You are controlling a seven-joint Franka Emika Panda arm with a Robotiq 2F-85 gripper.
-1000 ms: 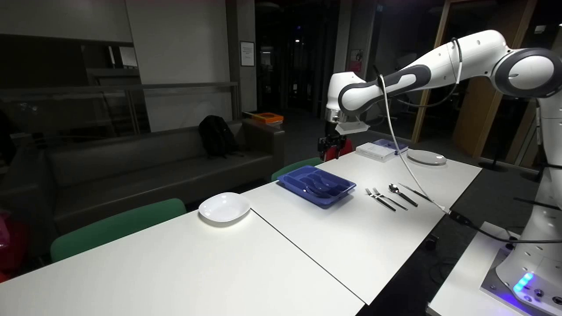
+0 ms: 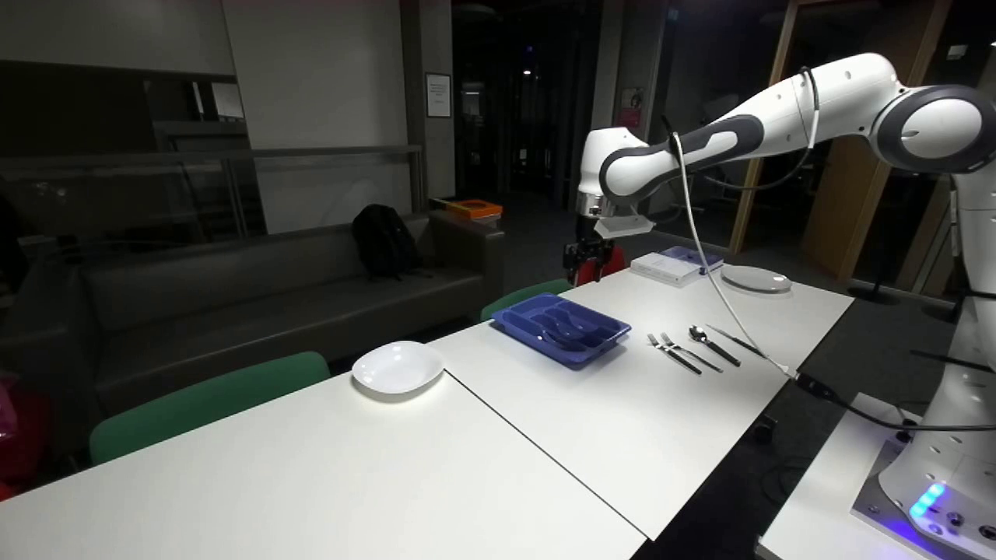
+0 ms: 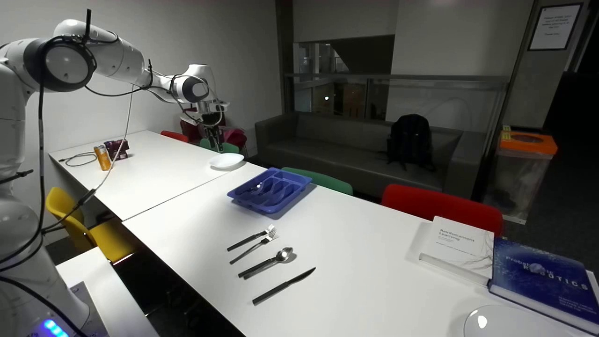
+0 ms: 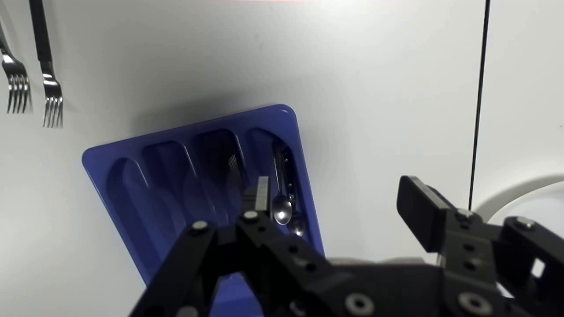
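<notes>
Wide apart stand the fingers of my gripper, with bare table, the tray's edge and some spoons visible beneath the gap. Below it in the wrist view lies a blue cutlery tray (image 4: 193,132); spoons (image 4: 282,210) rest in its right compartment, and fork tines show in the one beside it. Off the tray, two forks (image 3: 253,241), spoons (image 3: 283,255) and a knife (image 3: 284,285) lie on the white table. A white bowl (image 2: 398,367) sits near the table's far edge, past the seam from the tray. Part of the tray is hidden behind my fingers.
Two books (image 3: 457,247) and a pale plate (image 3: 505,323) occupy one end of the table. An orange can (image 3: 102,157) and a dark red packet (image 3: 117,149) stand at the other end. Much of the table between is free.
</notes>
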